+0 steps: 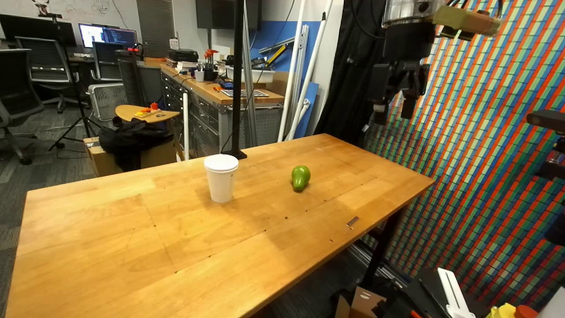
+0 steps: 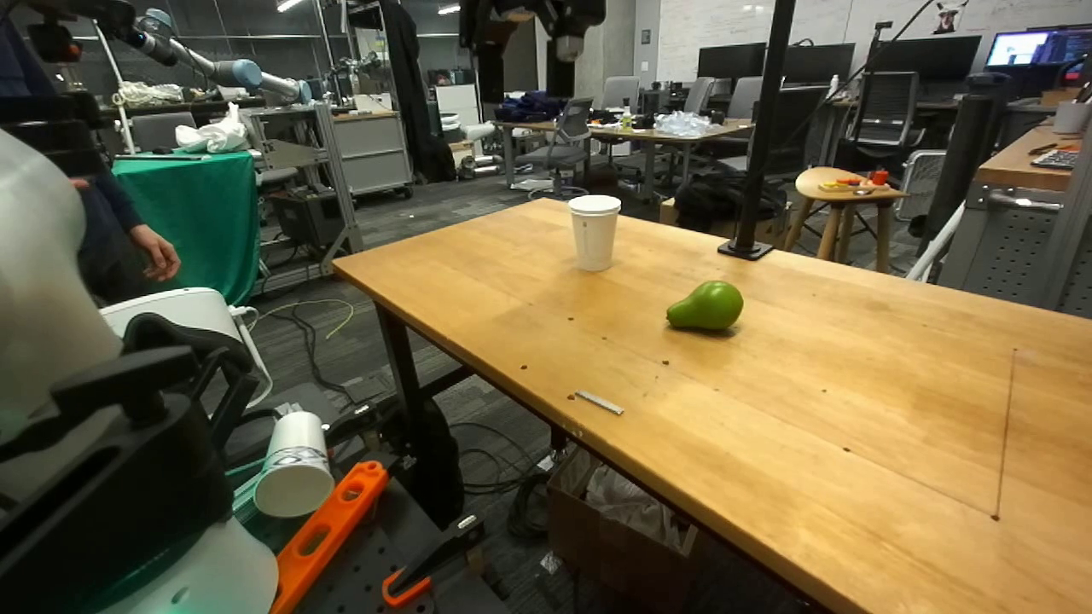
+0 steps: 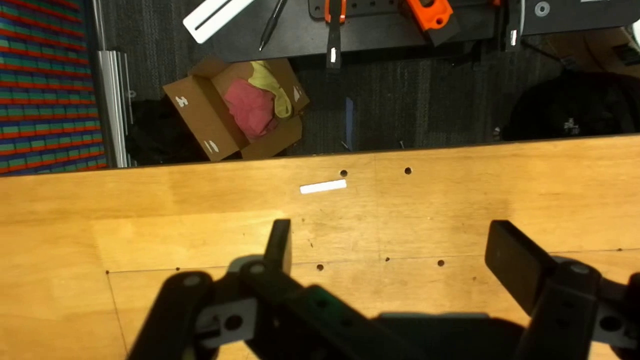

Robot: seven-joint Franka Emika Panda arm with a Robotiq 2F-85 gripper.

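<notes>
My gripper is open, its two black fingers wide apart with only bare tabletop seen between them. In exterior view 1 the gripper (image 1: pixel 393 108) hangs high above the right end of the table, well clear of everything on it. A green pear-shaped fruit (image 1: pixel 300 177) lies on its side on the wood; exterior view 2 shows the fruit (image 2: pixel 706 306) too. Left of it in exterior view 1, a white lidded paper cup (image 1: pixel 221 179) stands upright, apart from the fruit. Neither the fruit nor the cup appears in the wrist view.
On the wooden table (image 1: pixel 132 233), a small flat strip (image 3: pixel 323 186) lies near one long edge. A black post (image 2: pixel 759 153) rises from the table's opposite side. Much of the tabletop is bare. Below the edge sits an open cardboard box (image 3: pixel 207 120) with cloths inside.
</notes>
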